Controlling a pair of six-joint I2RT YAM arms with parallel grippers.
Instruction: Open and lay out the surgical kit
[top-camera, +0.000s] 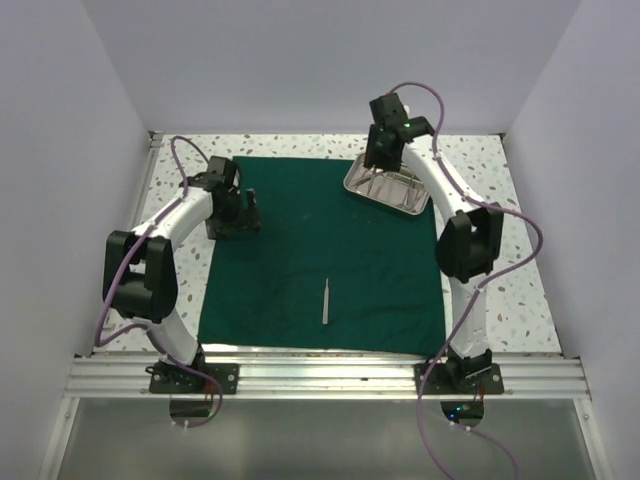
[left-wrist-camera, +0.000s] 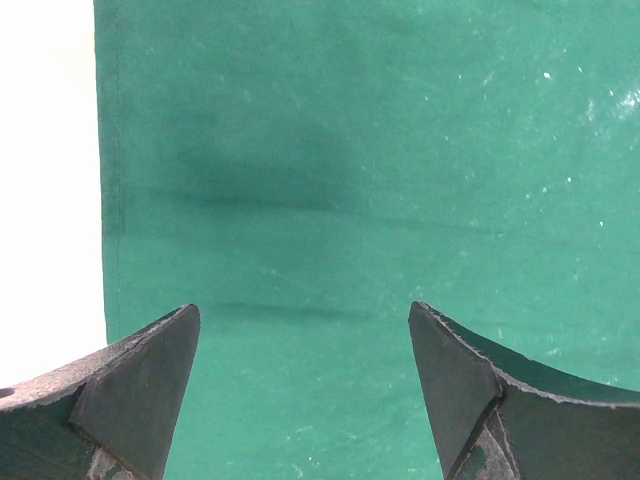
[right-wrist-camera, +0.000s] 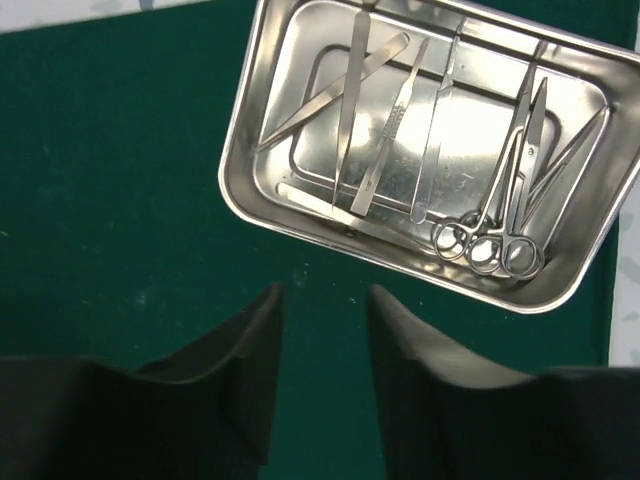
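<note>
In the top view a shiny metal tray (top-camera: 414, 207) stands at the cloth's far right corner. Tweezers (right-wrist-camera: 350, 105), slim scalpel-like tools (right-wrist-camera: 433, 145) and ring-handled scissors (right-wrist-camera: 521, 200) lie inside it in the right wrist view. One slender instrument (top-camera: 325, 304) rests alone on the green cloth (top-camera: 290, 250), near the front. My right gripper is partly open and empty, over the cloth beside the tray's near side in its wrist view; from above, its arm covers part of the tray. At the cloth's left edge, my left gripper is wide open above bare cloth.
Speckled white table (top-camera: 500, 270) borders the cloth on both sides. Most of the cloth's middle is free. A metal rail (top-camera: 320, 365) runs along the front, and grey walls (top-camera: 320, 60) enclose the back and sides.
</note>
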